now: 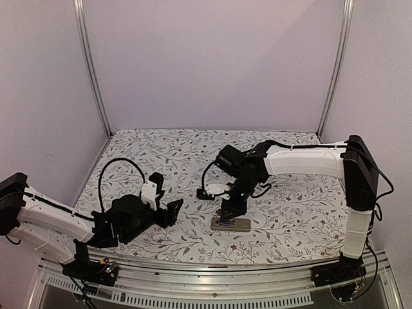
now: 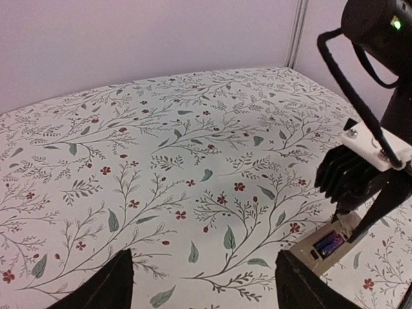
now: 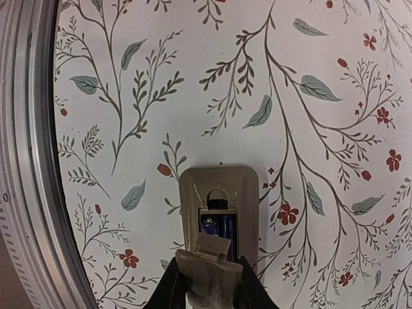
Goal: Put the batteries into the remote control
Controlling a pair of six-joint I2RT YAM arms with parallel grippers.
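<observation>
The remote control (image 1: 239,224) (image 2: 302,254) (image 3: 192,186) lies on the floral mat, its back compartment uncovered with blue batteries (image 2: 327,244) (image 3: 226,229) inside. My right gripper (image 1: 225,211) is shut on a small beige piece (image 3: 209,269), apparently the battery cover, held just above the remote and hiding part of the compartment. My left gripper (image 1: 161,209) stands open over the mat to the left of the remote, with nothing between its fingers.
The mat (image 1: 148,241) is otherwise clear. A metal rail (image 1: 212,273) runs along the front edge, and pale walls stand at the back and sides.
</observation>
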